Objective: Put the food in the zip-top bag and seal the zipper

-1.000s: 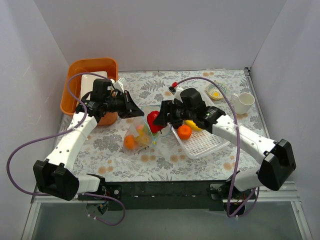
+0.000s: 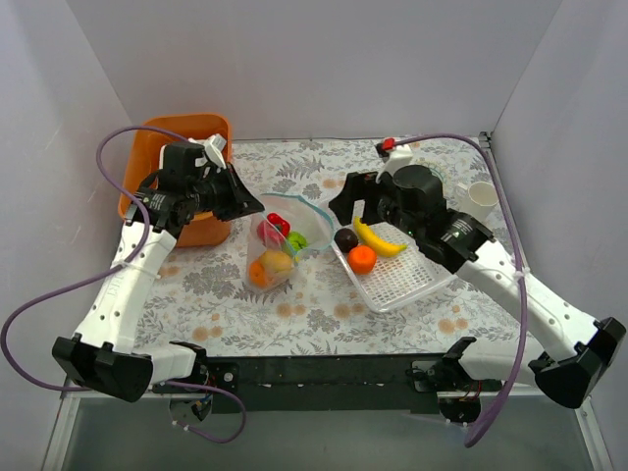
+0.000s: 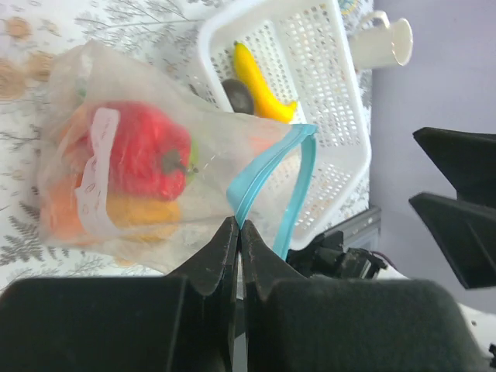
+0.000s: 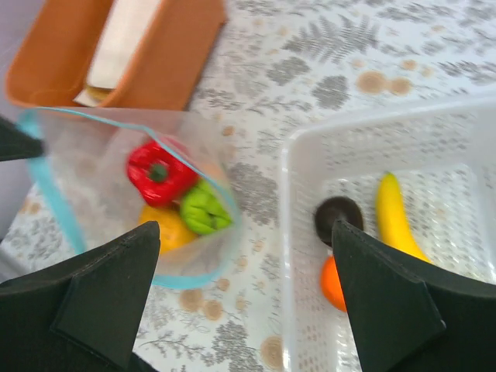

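Note:
The clear bag (image 2: 257,250) with teal zipper rim holds a red pepper (image 3: 147,151), green and orange-yellow food. My left gripper (image 2: 250,204) is shut at the rim, which shows at its fingertips in the left wrist view; whether film is between them is unclear. My right gripper (image 2: 348,196) stands open and empty above the white basket (image 4: 285,225), right of the bag. The basket holds a dark avocado (image 4: 333,217), an orange (image 2: 362,259) and a banana (image 2: 385,243).
An orange bin (image 2: 201,231) with white boards stands behind my left arm. A white mug (image 2: 479,201) is at the right back. The front strip of table is clear.
The red pepper has gone from my right gripper into the bag. That gripper has moved up and right, away from the bag. My left gripper has shifted slightly left.

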